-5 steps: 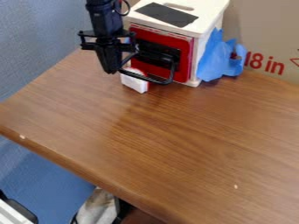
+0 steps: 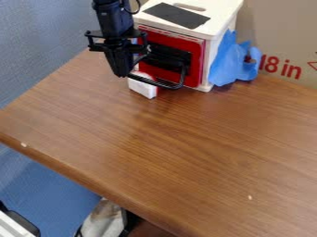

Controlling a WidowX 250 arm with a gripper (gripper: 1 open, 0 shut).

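A black robot arm reaches down from the top left to my gripper [image 2: 121, 68], which is at the left front of a toy oven [image 2: 187, 17] with a white body and red front. A black frame or handle [image 2: 173, 81] juts from the oven's front beside the gripper. A white block [image 2: 144, 87] lies on the table just below, partly behind that black piece. The fingertips are dark and small, so I cannot tell whether they are open, shut or touching anything.
A blue crumpled object [image 2: 233, 63] sits at the oven's right, against a cardboard panel [image 2: 287, 37]. The wooden table [image 2: 161, 157] is bare across the front and right. Its left edge drops away toward a blue surface.
The arm and gripper have shifted very slightly at the oven's left front; the oven, white block and blue object look unchanged.
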